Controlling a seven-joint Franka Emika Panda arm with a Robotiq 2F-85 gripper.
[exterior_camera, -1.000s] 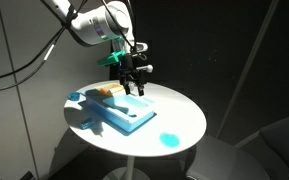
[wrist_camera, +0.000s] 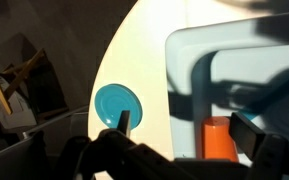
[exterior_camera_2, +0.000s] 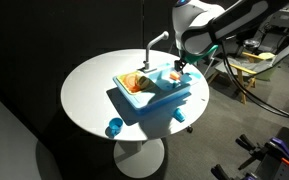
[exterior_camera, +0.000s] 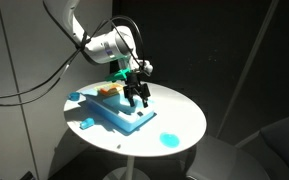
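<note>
My gripper stands open above the front-right part of a light blue basin (exterior_camera: 123, 121) on the round table. In the wrist view, an orange item (wrist_camera: 220, 139) lies inside the basin near the right finger (wrist_camera: 243, 132), with nothing visibly gripped. The left finger (wrist_camera: 124, 124) appears over the table beside the basin's wall. A round blue plate (wrist_camera: 118, 105) rests flat on the table, outside the basin. Exterior view 2 shows the orange item (exterior_camera_2: 175, 76) just below my fingers, though the exact gap cannot be judged.
More orange things (exterior_camera_2: 136, 82) occupy the basin's other side. A faucet (exterior_camera_2: 157, 44) rises behind it. On the table are a blue cup (exterior_camera_2: 114, 127) and another small blue object (exterior_camera_2: 179, 113). The white tabletop (exterior_camera_2: 84, 88) has free room around these.
The gripper has come down closer to the basin over the last second. The basin and the things on the table look unmoved.
</note>
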